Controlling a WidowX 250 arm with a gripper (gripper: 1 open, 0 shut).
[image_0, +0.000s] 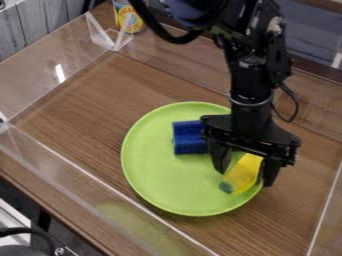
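Observation:
A green plate (170, 184) lies on the wooden board. On it a blue block (189, 135) sits toward the back, partly behind the black gripper (247, 161), which is open and low over the right side of the plate. A yellow object (241, 176) with a blue tip lies on the plate between and below the fingers, partly hidden by them.
A can (130, 14) stands at the back left behind a clear plastic bracket. Clear plastic walls edge the board on the left and front. The board left of the plate is bare.

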